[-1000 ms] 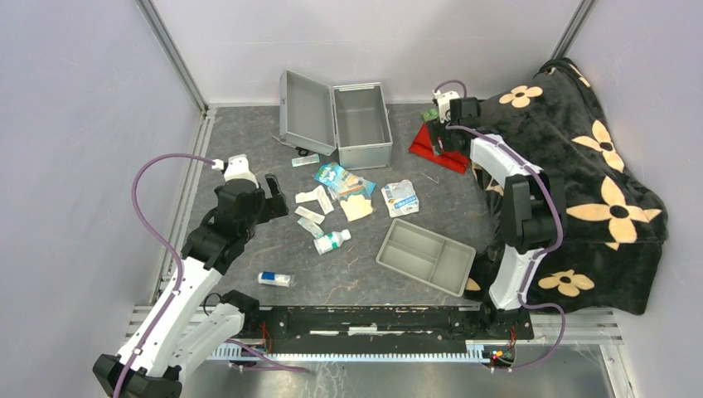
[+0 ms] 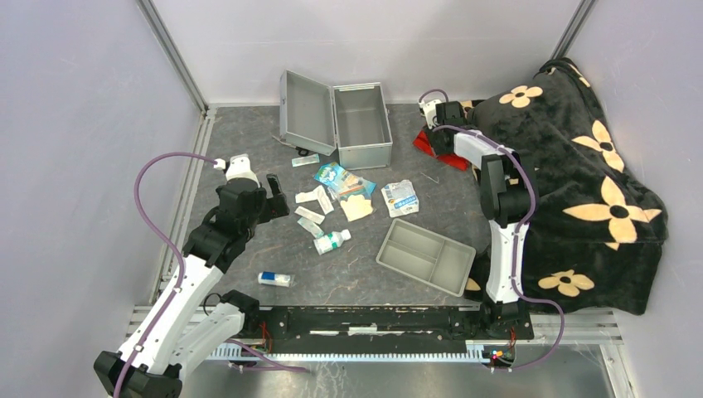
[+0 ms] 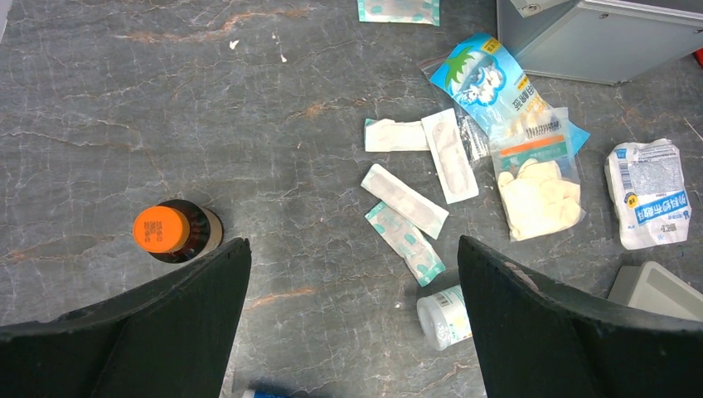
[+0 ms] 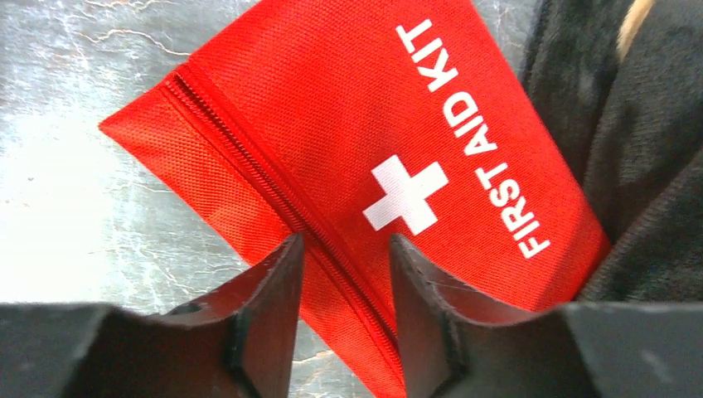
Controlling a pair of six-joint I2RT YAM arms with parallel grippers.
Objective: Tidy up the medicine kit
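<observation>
The red pouch (image 4: 497,166), marked FIRST AID KIT, lies flat beside the dark blanket. Over its zipper side my right gripper is part open, with red fabric showing in the gap; whether the tips touch it I cannot tell. From above, the arm partly hides the red pouch (image 2: 453,159). The left gripper stands open above bare table, nothing between its fingers. The grey case (image 2: 362,116) is open and looks empty. Bandage strips (image 3: 404,201), a blue packet (image 3: 489,79), a bag of cream gloves, and a white packet (image 3: 651,195) lie loose.
An orange-capped brown bottle (image 3: 178,230) stands left. A white bottle (image 2: 332,241) and a blue-white tube (image 2: 276,279) lie down. The divided tray (image 2: 425,257) is at the front right. The flowered blanket (image 2: 580,240) crowds the right side.
My right gripper has moved left across the red pouch, and the pouch's left end has shifted slightly right. The left arm stays still.
</observation>
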